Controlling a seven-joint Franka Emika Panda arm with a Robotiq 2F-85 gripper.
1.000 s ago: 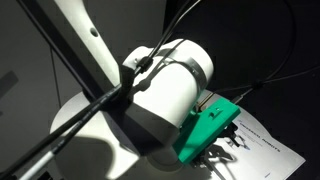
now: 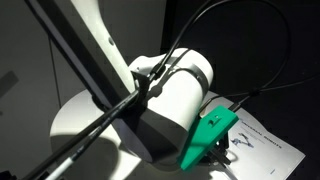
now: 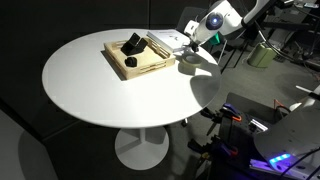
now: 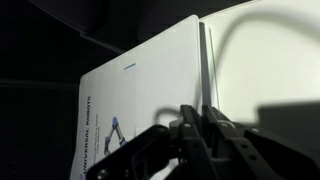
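Observation:
My gripper is at the bottom of the wrist view, its dark fingers close together at the edge of a white booklet (image 4: 150, 75). The fingers look shut with something between them, but what it is gets lost in the dark. A narrow grey strip (image 4: 208, 70) runs along the booklet's right edge down to the fingertips. The booklet's cover carries "UNIVERSAL ROBOTS" and a drawing of an arm. In exterior view 1 the green part (image 2: 208, 137) of my wrist covers much of the gripper, with the printed white sheet (image 2: 262, 150) behind it.
The round white table (image 3: 110, 90) bears a wooden tray (image 3: 137, 70) with a black box (image 3: 133, 44) and a small dark round object (image 3: 131, 61). A greyish roll of tape lies near the arm. The table's near left side is clear.
My wrist has turned, so the green part stands steeper and narrower in exterior view 1. The white arm segment has shifted slightly downward. The printed sheet has kept its place.

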